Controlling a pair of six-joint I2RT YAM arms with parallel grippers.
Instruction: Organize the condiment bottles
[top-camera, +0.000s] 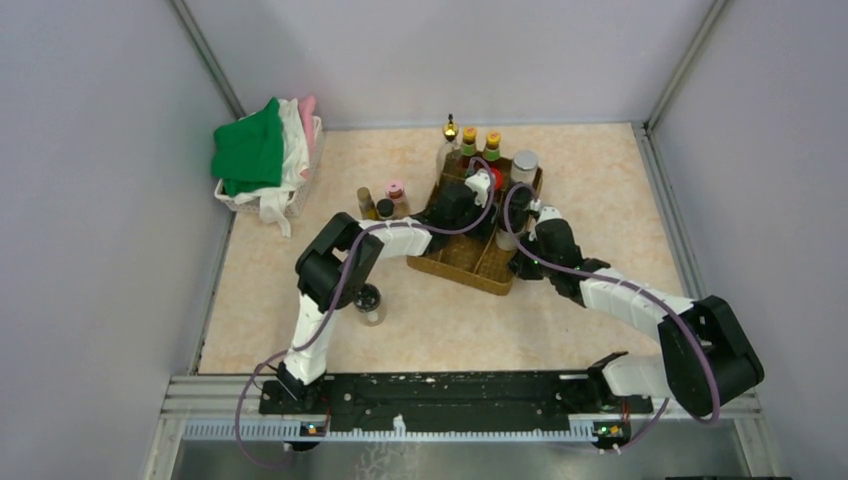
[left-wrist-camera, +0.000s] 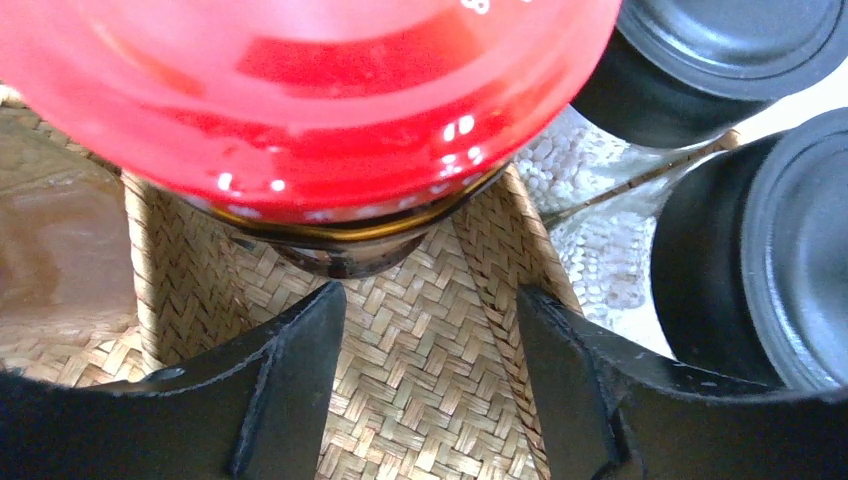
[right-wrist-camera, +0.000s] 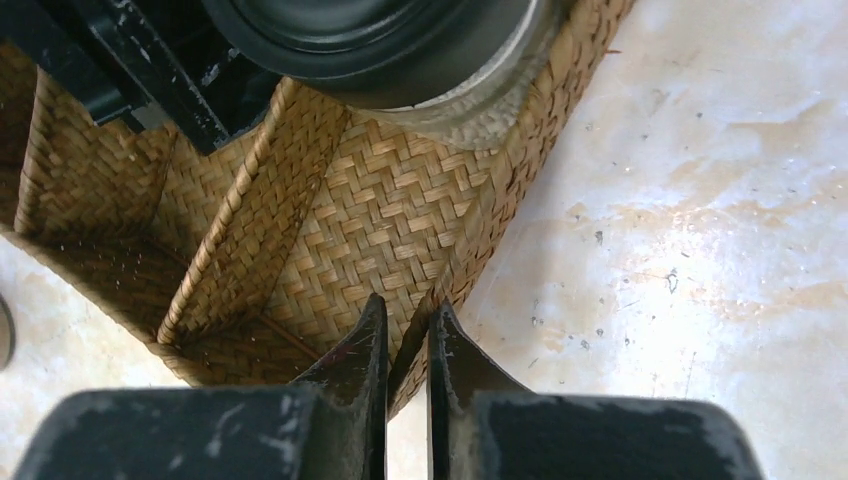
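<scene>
The woven tray (top-camera: 460, 262) is divided into compartments and holds several bottles and jars towards its back. In the right wrist view, my right gripper is shut on the rim of the tray's right wall. My left gripper is open inside a compartment, its fingers apart just in front of the red-lidded jar (left-wrist-camera: 330, 120), with nothing between them. Black-lidded jars (left-wrist-camera: 770, 250) stand in the compartment to the right. Outside the tray, on its left, are a pink-capped bottle (top-camera: 396, 191), an olive-capped bottle (top-camera: 366, 201) and a black-capped bottle (top-camera: 385, 208).
A clear jar with a dark lid (top-camera: 369, 299) stands by itself near the left forearm. The laundry basket (top-camera: 302, 196) with cloths occupies the back left corner. The table is bare in front of the tray and to its right.
</scene>
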